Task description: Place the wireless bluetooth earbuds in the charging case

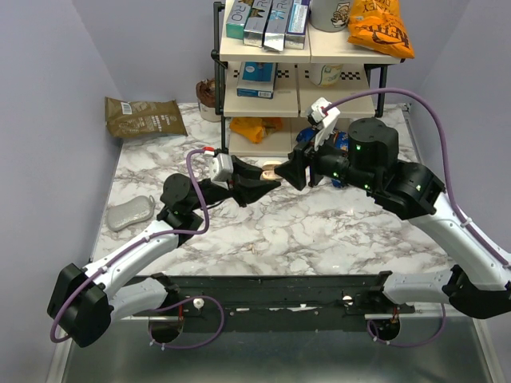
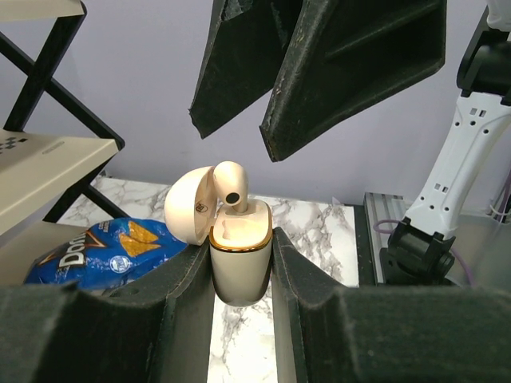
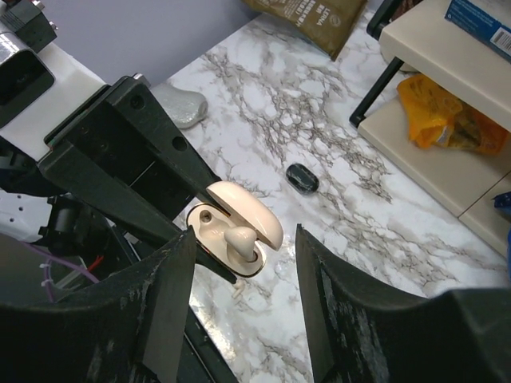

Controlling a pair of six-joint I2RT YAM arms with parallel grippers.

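Note:
My left gripper is shut on the open charging case point(image 2: 239, 267), cream with a gold rim, its lid point(image 2: 188, 206) raised. A white earbud stands in the case, seen also as a knob point(image 3: 242, 238) in the right wrist view. My right gripper is part open right beside and above the case, its fingertips either side of the earbud end in that view; in the left wrist view its fingers hang above the case, apart from it.
A shelf rack point(image 1: 263, 107) with boxes and bags stands at the back. A blue snack bag point(image 2: 112, 251) lies behind the grippers. A grey pouch point(image 1: 130, 212) is at the left; the front of the marble table point(image 1: 263, 247) is clear.

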